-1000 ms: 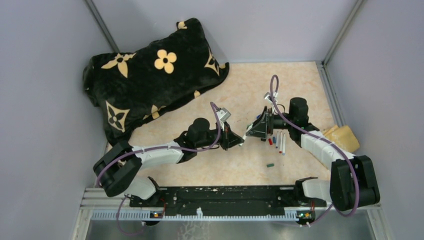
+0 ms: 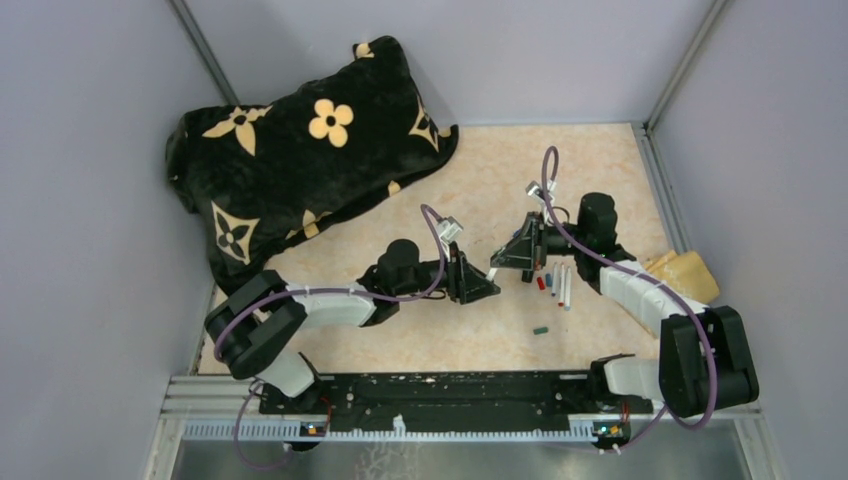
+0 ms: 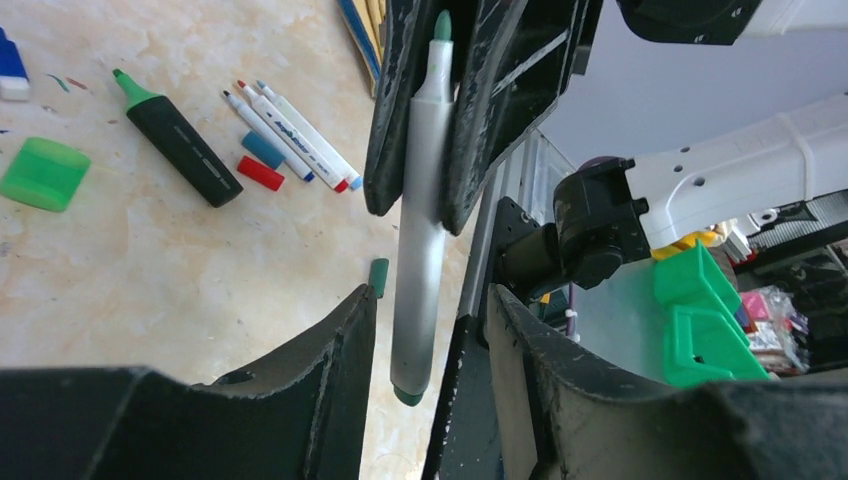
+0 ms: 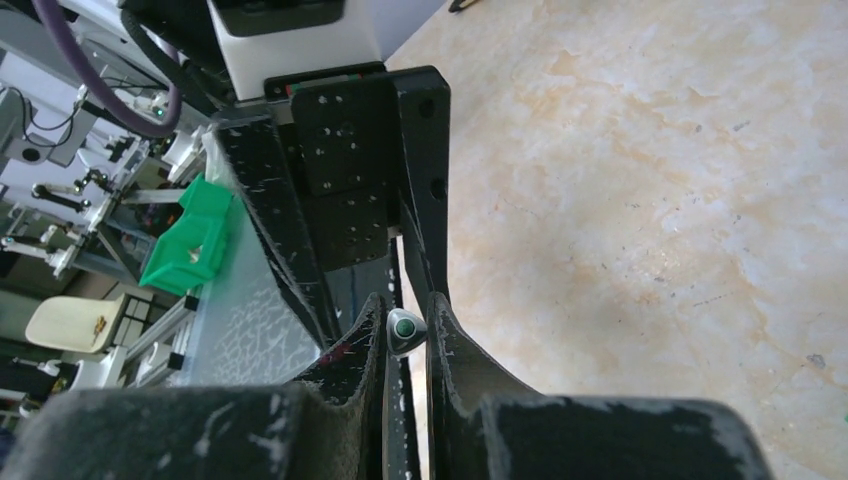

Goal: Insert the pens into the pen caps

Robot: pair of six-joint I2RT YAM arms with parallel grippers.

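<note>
A silver-white pen with a green tip stands upright in my right gripper, which is shut on its upper half; its green tip shows between the fingertips in the right wrist view. My left gripper is open around the pen's lower part, its fingers apart from the barrel. A green cap point(image 3: 378, 277) lies on the table point(image 2: 420, 340). White pens point(image 3: 300, 135), a red cap point(image 3: 260, 172), a blue cap point(image 3: 262, 148) and a black highlighter point(image 3: 180, 150) lie nearby.
A green highlighter cap point(image 3: 45, 172) lies near the highlighter. A black patterned cloth point(image 2: 300, 140) covers the back left. Yellow folders point(image 2: 685, 275) lie at the right edge. The front middle of the table is largely clear.
My left gripper has opened and moved slightly right around the pen, which it was shut on near its lower end. The right gripper has shifted only slightly.
</note>
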